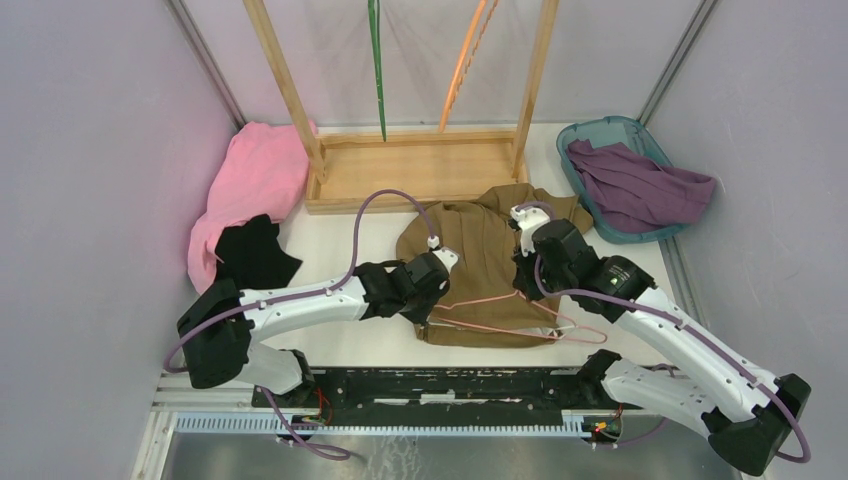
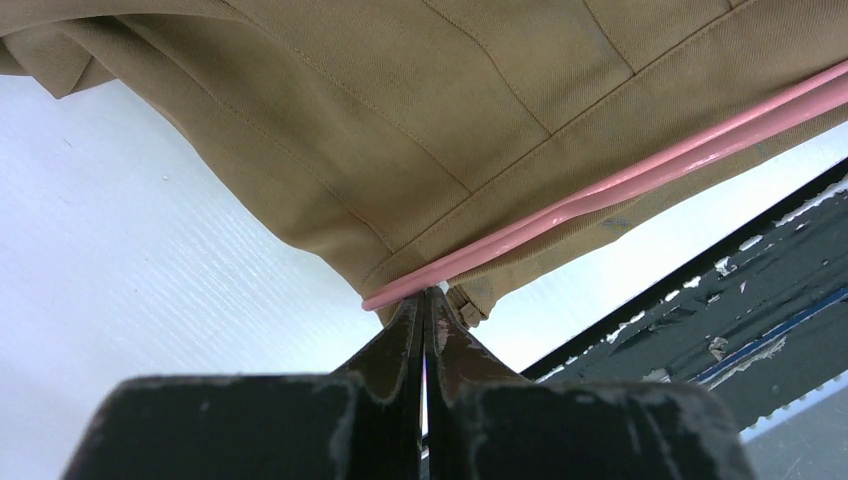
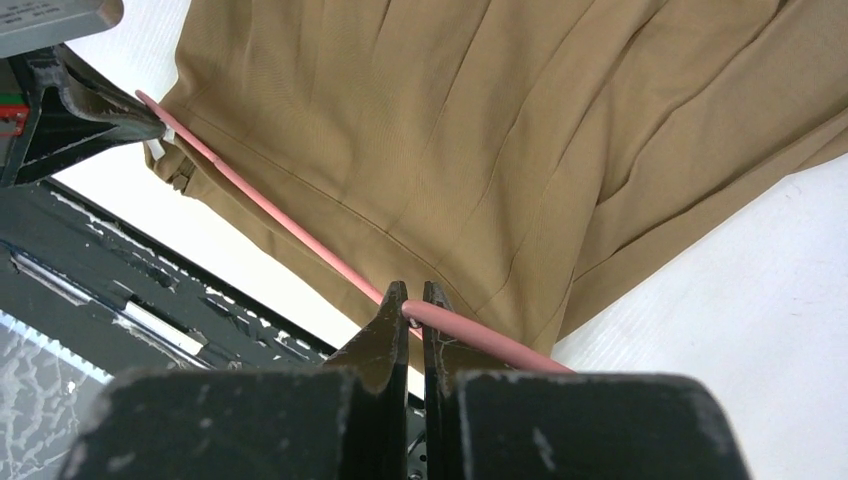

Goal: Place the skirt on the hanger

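The brown skirt [image 1: 470, 240] lies spread on the white table, with a pink hanger [image 1: 485, 325] over its near edge. My left gripper [image 1: 425, 315] is at the skirt's near left corner; in the left wrist view its shut fingertips [image 2: 415, 310] meet the hanger bar [image 2: 600, 200] at its end, skirt fabric [image 2: 470, 300] beside them. My right gripper [image 1: 525, 285] is over the skirt, shut on the hanger, whose bar [image 3: 480, 335] crosses between its fingertips in the right wrist view.
A wooden rack [image 1: 415, 200] with green and orange hangers stands at the back. A teal basket [image 1: 630, 232] with purple cloth is at right. Pink cloth [image 1: 250, 170] and black cloth [image 1: 250, 250] lie at left.
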